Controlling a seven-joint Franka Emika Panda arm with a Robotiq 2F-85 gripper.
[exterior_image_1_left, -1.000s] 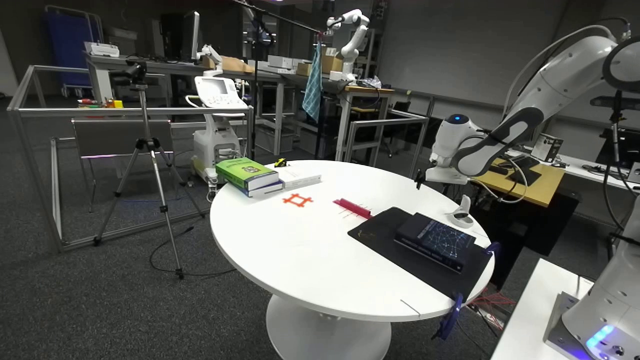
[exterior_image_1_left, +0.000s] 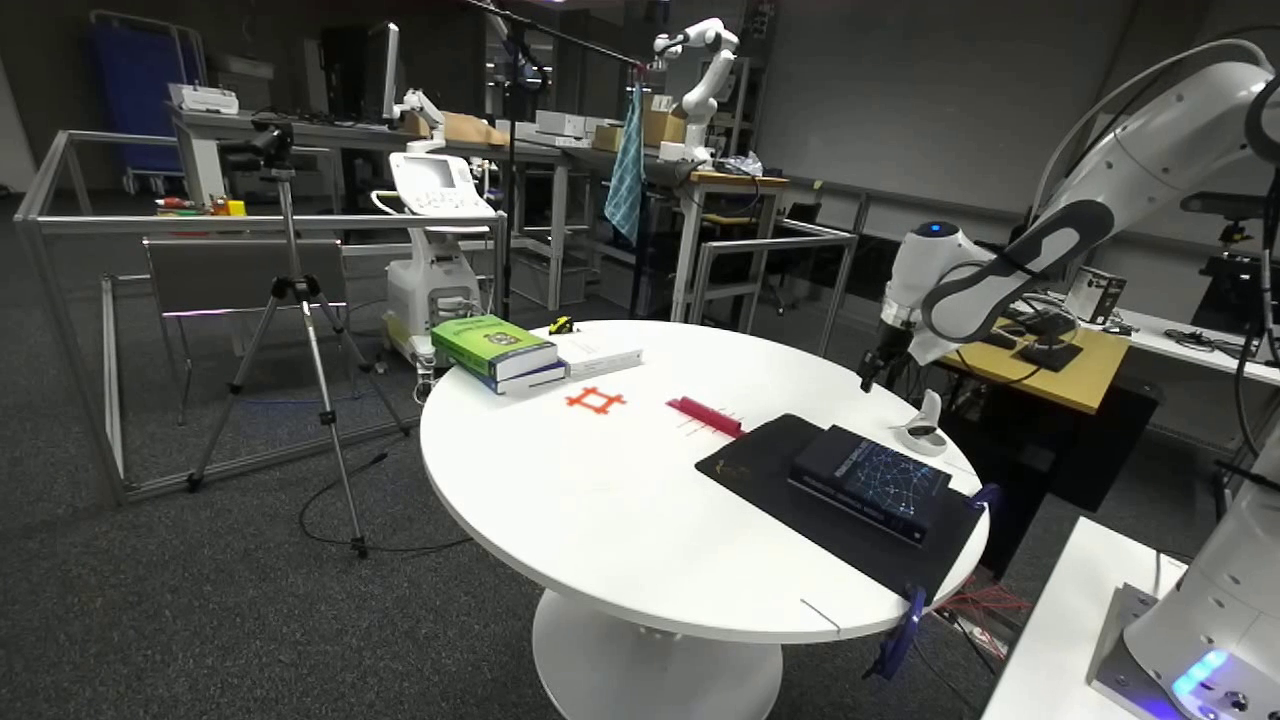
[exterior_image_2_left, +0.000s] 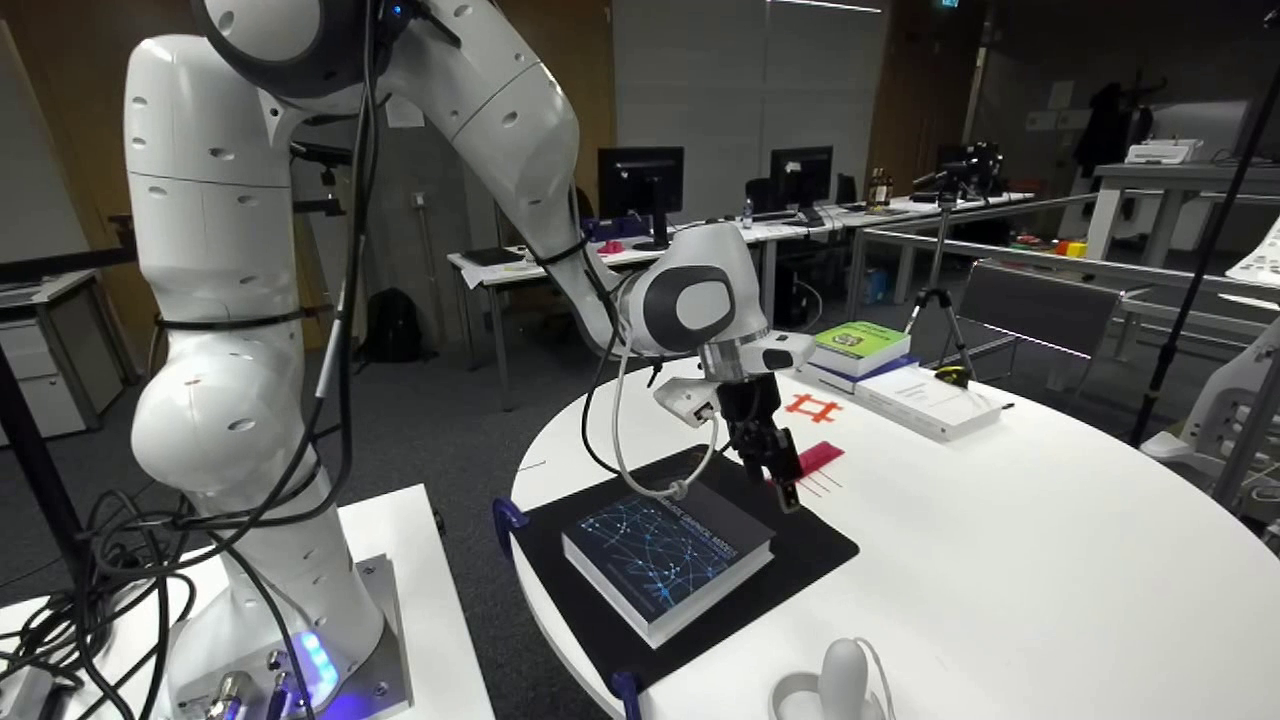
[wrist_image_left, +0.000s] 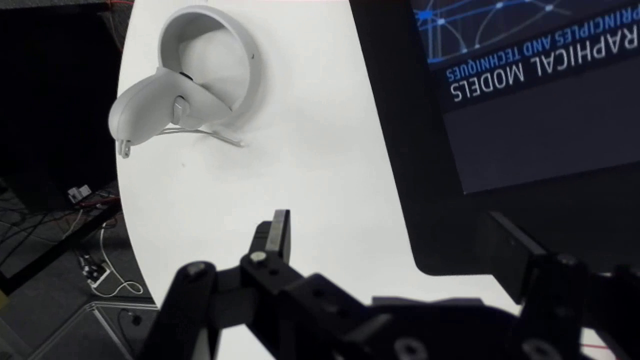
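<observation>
My gripper is open, its two fingers wide apart with nothing between them. It hangs above the table, with the white table top and the corner of the black mat (wrist_image_left: 390, 126) showing beyond its fingertips. A thick dark book (exterior_image_2_left: 672, 546) with a blue network pattern lies flat on that mat. In the wrist view, a white ringed controller (wrist_image_left: 162, 102) rests on the table at the upper left, apart from the fingers. A crimson strip (exterior_image_1_left: 708, 416) with thin prongs and an orange square frame (exterior_image_1_left: 595, 400) lie farther along the table.
A green book (exterior_image_1_left: 494, 346) lies on a blue one, beside a white book (exterior_image_2_left: 930, 400), near the table's edge. Blue clamps (exterior_image_1_left: 900, 636) stick out at the mat's table edge. Much of the white table top (exterior_image_1_left: 576, 504) is clear.
In exterior view 1, the arm and gripper have shifted right, and the wrist has turned. The objects on the table have stayed put.
</observation>
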